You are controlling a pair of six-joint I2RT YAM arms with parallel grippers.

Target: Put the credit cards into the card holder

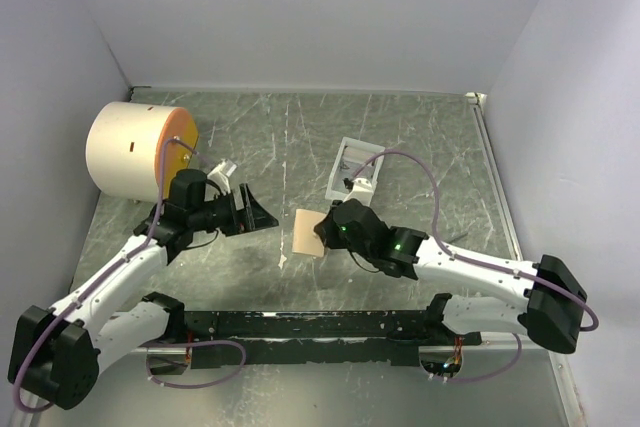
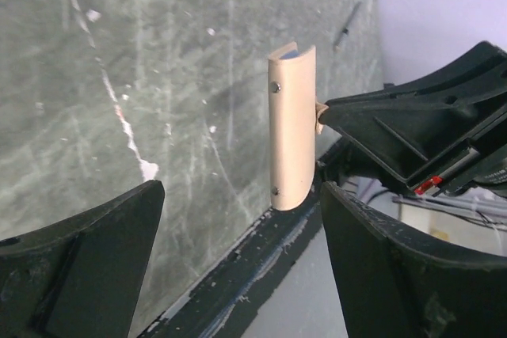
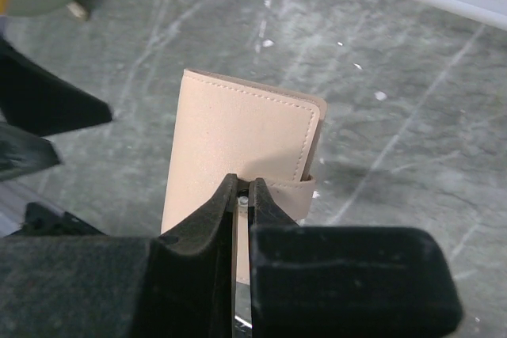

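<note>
The beige card holder [image 1: 306, 233] hangs above the table, gripped at its clasp strap by my right gripper [image 1: 322, 233]. In the right wrist view, the shut fingertips pinch the strap over the front of the holder [image 3: 238, 132]. Seen edge-on in the left wrist view, the holder [image 2: 292, 128] shows a spine with two metal studs and a bluish inside at its top. My left gripper [image 1: 257, 213] stands open to the left of the holder, nothing between its fingers. No separate credit cards can be made out.
A white tray [image 1: 334, 183] lies behind the holder; what it holds is hard to tell. A large cream drum with an orange face [image 1: 135, 152] stands at the left. Bare grey table [image 1: 240, 127] stretches across the back and middle.
</note>
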